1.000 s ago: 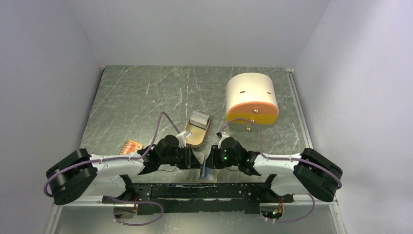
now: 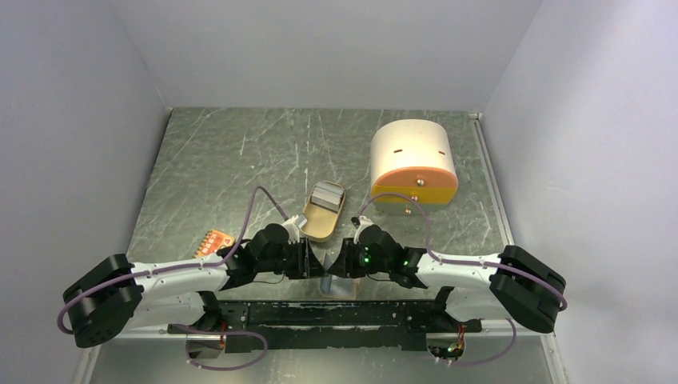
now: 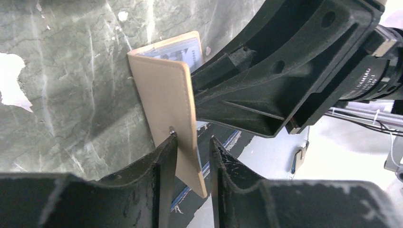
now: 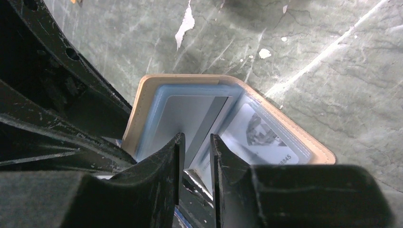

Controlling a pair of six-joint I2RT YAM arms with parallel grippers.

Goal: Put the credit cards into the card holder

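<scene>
The tan-edged card holder (image 2: 342, 290) stands partly unfolded at the table's front edge, between my two grippers. In the left wrist view its raised tan cover (image 3: 159, 90) slants down into the gap of my left gripper, which stands part open around the cover's edge. My right gripper is also part open, over the holder's blue-grey inside (image 4: 183, 111). A pale card with a dark picture (image 4: 260, 135) lies flat in the clear pocket beside the fold. Whether either gripper's fingers touch the holder is hard to tell.
Behind the grippers lies a tan tray (image 2: 320, 222) with a stack of pale grey pieces (image 2: 327, 197). An orange notebook (image 2: 213, 242) is at the left, a cream cabinet (image 2: 412, 152) at the back right. Much of the table's back left is bare.
My right gripper has shifted left, closer to the left one, and the holder's raised cover has leaned left. The left arm moved slightly left earlier. The tray and cabinet stay put.
</scene>
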